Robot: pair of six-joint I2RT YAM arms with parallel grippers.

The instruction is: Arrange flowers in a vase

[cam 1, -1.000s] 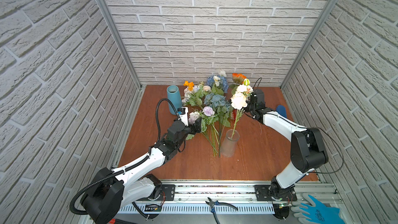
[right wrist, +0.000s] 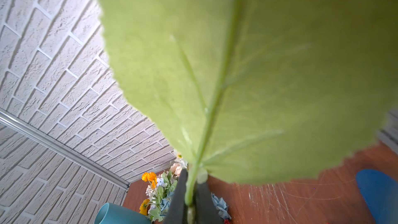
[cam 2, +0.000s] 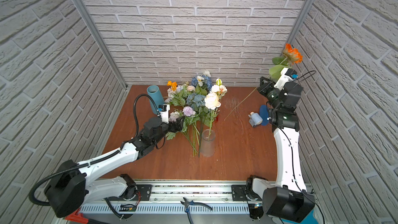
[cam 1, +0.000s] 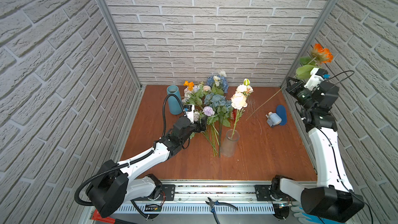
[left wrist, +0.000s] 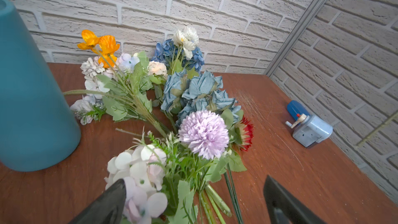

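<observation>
My right gripper (cam 1: 295,83) is raised at the right, shut on the stem of an orange flower (cam 1: 321,54); a large green leaf (right wrist: 248,78) fills much of the right wrist view. The bare stem slants down toward the table. My left gripper (cam 1: 201,123) stands open beside the flower pile, by a pale pink hydrangea (left wrist: 141,170) and lilac bloom (left wrist: 203,132). A translucent vase (cam 2: 207,145) at front centre holds tall cream flowers (cam 2: 211,100). A blue vase (cam 1: 174,103) stands at back left, with no flowers visible in it.
Mixed flowers lie heaped across the middle of the table (cam 1: 141,132). A small light-blue device (cam 1: 273,119) sits at the right beside a blue object (cam 1: 281,114). The front right and left areas of the table are clear.
My right gripper has risen and moved right with the orange flower, lifting it above the table. The left arm has shifted slightly.
</observation>
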